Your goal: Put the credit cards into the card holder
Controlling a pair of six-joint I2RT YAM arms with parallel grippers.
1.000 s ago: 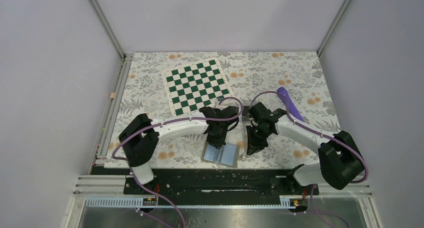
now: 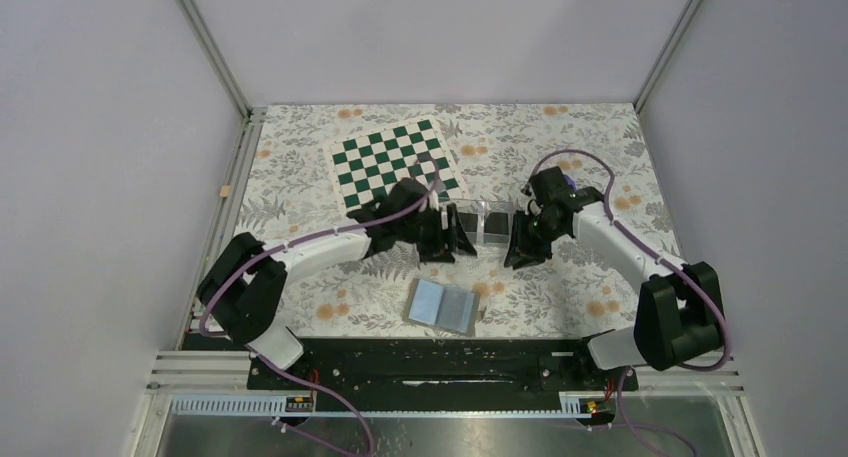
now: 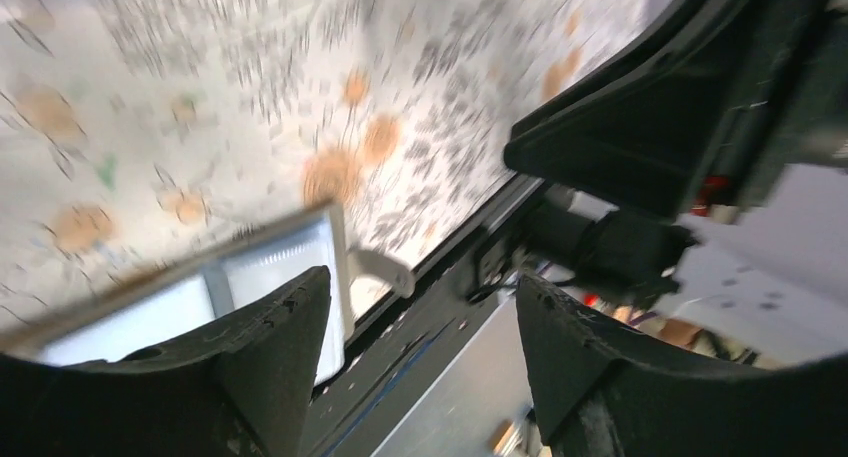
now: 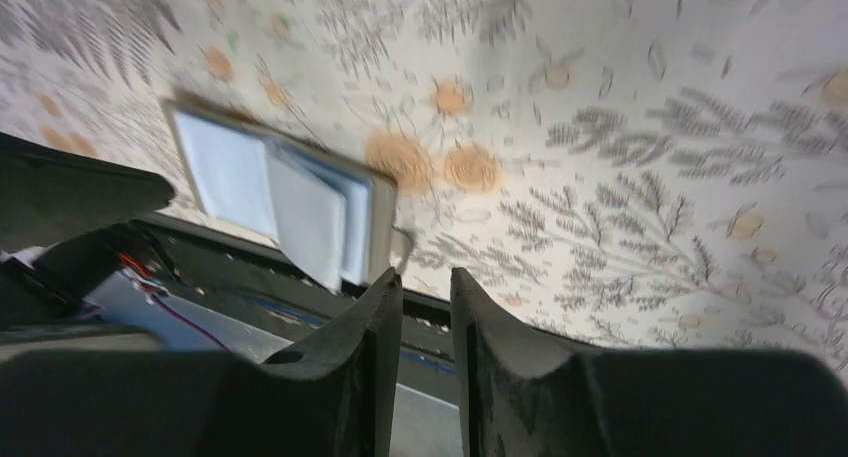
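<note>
The card holder (image 2: 441,307) lies spread flat near the table's front edge, its left half pale blue and its right half greyer. In the right wrist view a pale sheet (image 4: 308,209) lies over the holder's right half; whether it is a card or a flap I cannot tell. My left gripper (image 2: 452,245) hovers behind the holder, open; its fingertips (image 3: 312,302) are wide apart with nothing between. Farther right, my right gripper (image 2: 527,257) is apart from the holder, its fingers (image 4: 388,322) separated by a narrow empty gap.
Behind the grippers sits a clear box (image 2: 482,205) with dark sections, partly hidden by the arms; its contents are unclear. A green-and-white checkered board (image 2: 375,160) lies at the back left. A purple item (image 2: 570,181) is mostly covered by the right arm. Right-hand table area is clear except for the purple item.
Both grippers have moved back from the front of the table, the left one leaving its place over the holder. The holder's right half looks greyer than one second ago.
</note>
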